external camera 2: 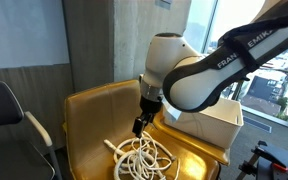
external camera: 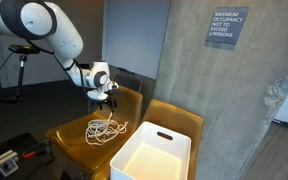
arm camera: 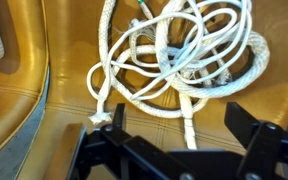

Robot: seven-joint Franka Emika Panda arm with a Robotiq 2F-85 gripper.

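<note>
A tangled white rope [external camera: 102,131] lies in loops on the seat of a tan chair [external camera: 76,146]. Seen from the wrist, the rope [arm camera: 189,108] is a mix of thick and thin strands, with a frayed end at the left and one length running down between the fingers. My gripper is open above the seat, its dark fingers wide apart and nothing gripped. In the second exterior view the gripper [external camera 2: 138,126] points down just above the rope pile [external camera 2: 144,158]; contact cannot be made out.
A white bin [external camera: 152,157], its inside looking empty, stands to the right of the rope chair in the first exterior view. Another tan chair [external camera: 174,117] is behind it. A dark chair [external camera 2: 12,140] stands at the left in the second exterior view. The tan chair's backrest [external camera 2: 92,128] rises close to the gripper.
</note>
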